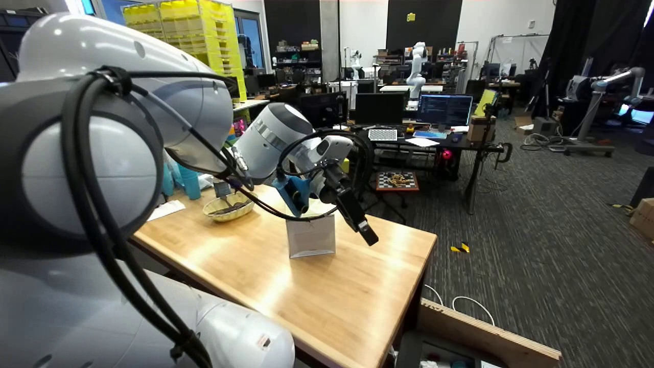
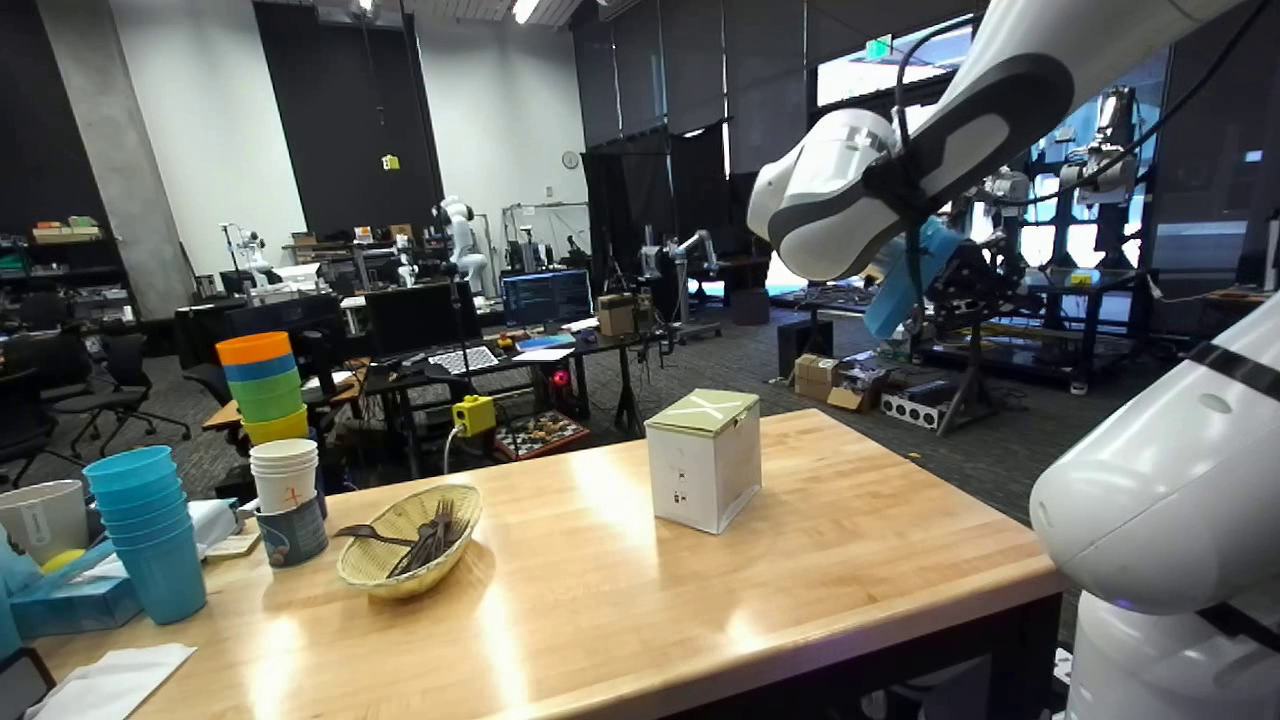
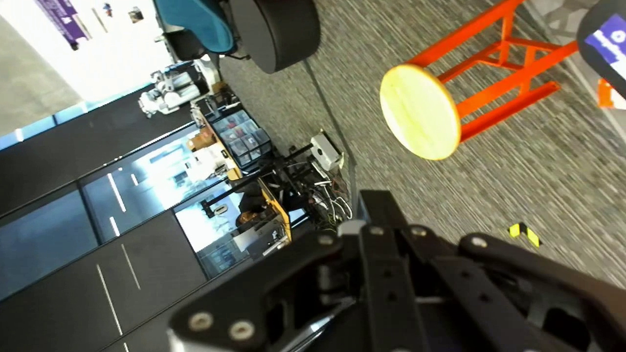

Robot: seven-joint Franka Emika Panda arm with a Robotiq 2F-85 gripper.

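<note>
My gripper (image 1: 369,234) is in the air over the table's far side, to the right of a white box (image 1: 311,238), and points down and to the right. Its fingers look closed together, with nothing seen between them. In the wrist view the dark fingers (image 3: 382,212) stand against the floor. The box (image 2: 705,462), with a pale green top marked with a white X, sits upright on the wooden table (image 2: 576,600). No contact shows between gripper and box.
A wicker basket (image 2: 414,540) holds dark forks and spoons. Blue cups (image 2: 150,534), white cups (image 2: 286,474) and a tissue box (image 2: 82,604) stand at the table's left end. The table's right part is bare. An orange stool (image 3: 421,111) stands on the floor.
</note>
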